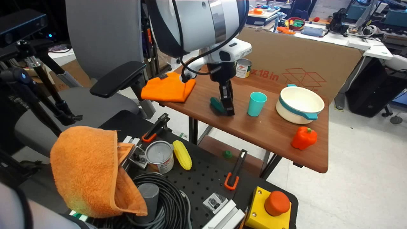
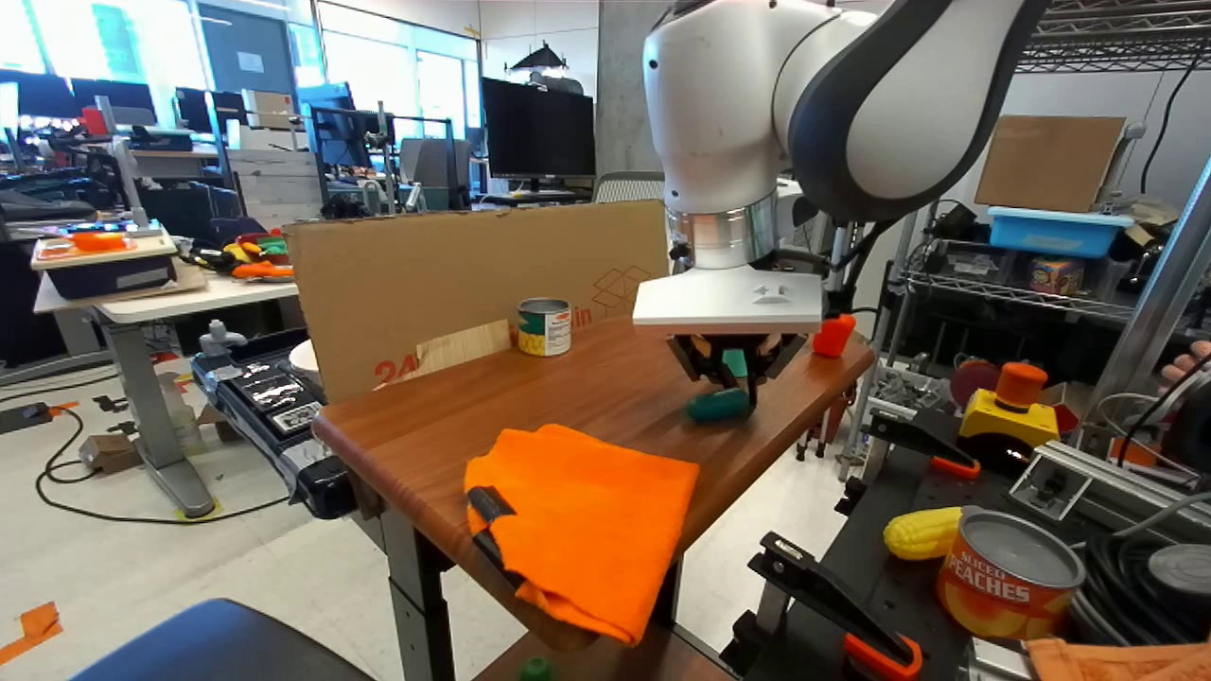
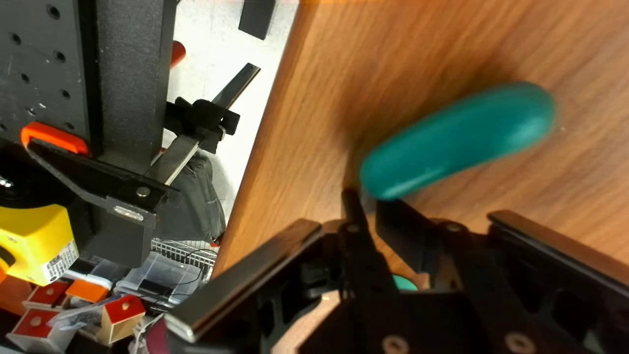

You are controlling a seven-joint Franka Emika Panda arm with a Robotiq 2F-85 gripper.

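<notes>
A smooth dark green, elongated object point(image 3: 460, 141) lies on the wooden table point(image 3: 318, 147), its near end at my fingertips in the wrist view. My gripper points down with a narrow gap between its fingers, and the object's body extends out beyond them rather than between them. Exterior view 1 has the green object point(image 1: 217, 105) just left of the gripper point(image 1: 229, 112), close to the tabletop. From exterior view 2, the green object point(image 2: 718, 407) sits low under the gripper point(image 2: 738, 386). Whether a fingertip touches its end is hard to tell.
To the right stand a teal cup point(image 1: 257, 103), a cream pot point(image 1: 300, 105) and a red pepper point(image 1: 304, 138). An orange cloth point(image 2: 581, 516) hangs over one table edge; a can point(image 2: 545, 327) stands near the cardboard wall point(image 2: 454, 284). Bare tabletop separates them.
</notes>
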